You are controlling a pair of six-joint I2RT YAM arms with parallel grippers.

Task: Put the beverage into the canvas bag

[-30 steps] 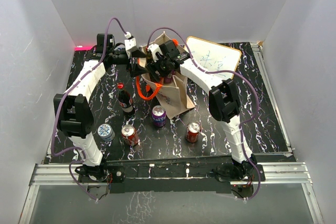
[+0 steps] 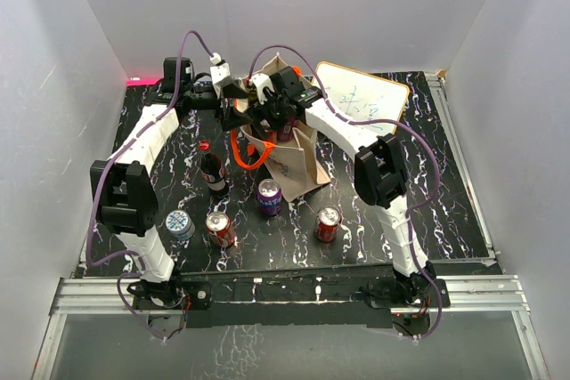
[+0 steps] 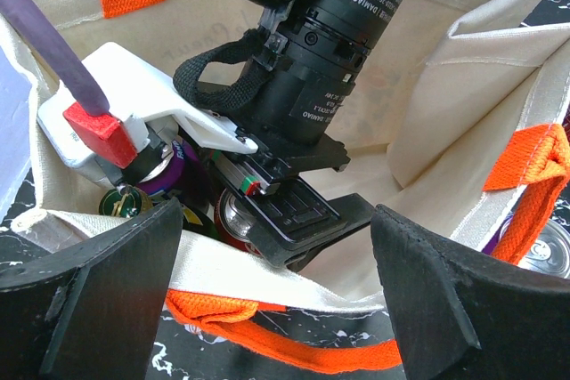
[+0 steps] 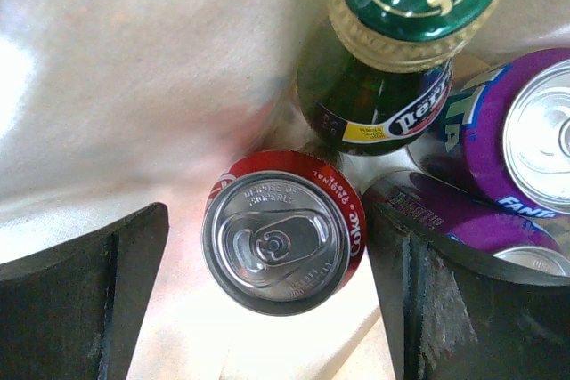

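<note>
The canvas bag (image 2: 294, 166) stands at back centre with my right gripper (image 2: 263, 113) reaching inside it. In the right wrist view, its open fingers (image 4: 98, 300) straddle a Coke can (image 4: 282, 236), standing beside a green-capped bottle (image 4: 392, 86) and two purple cans (image 4: 525, 131) in the bag. My left gripper (image 2: 233, 109) hangs open at the bag's left rim; in the left wrist view it looks down on the bag with nothing between its fingers.
On the table stand a dark bottle (image 2: 214, 171), a purple can (image 2: 270, 202), red cans (image 2: 221, 230) (image 2: 327, 227) and a pale-topped can (image 2: 179, 225). A whiteboard (image 2: 365, 95) lies back right. The right front is clear.
</note>
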